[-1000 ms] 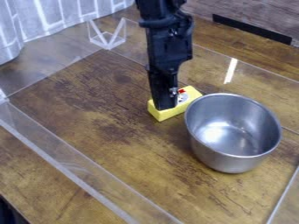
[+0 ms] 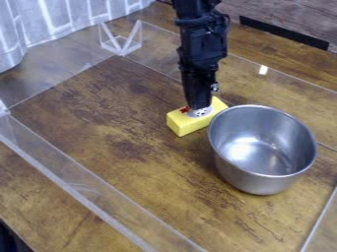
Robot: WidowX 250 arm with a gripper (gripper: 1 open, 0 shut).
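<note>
A yellow block (image 2: 187, 122) with a small white and red patch on top lies on the wooden table, just behind and left of a large steel pot (image 2: 261, 148). My black gripper (image 2: 199, 105) comes down from above with its tip at the top of the block; it looks shut, and its fingertips are too small to tell apart clearly.
The wooden table (image 2: 99, 143) is clear to the left and front. A clear plastic stand (image 2: 121, 39) is at the back left, near draped pale plastic. Clear strips edge the table at the left and right.
The arm has drawn back toward the rear, and the gripper's tip has shifted over the yellow block. The block and pot look unmoved.
</note>
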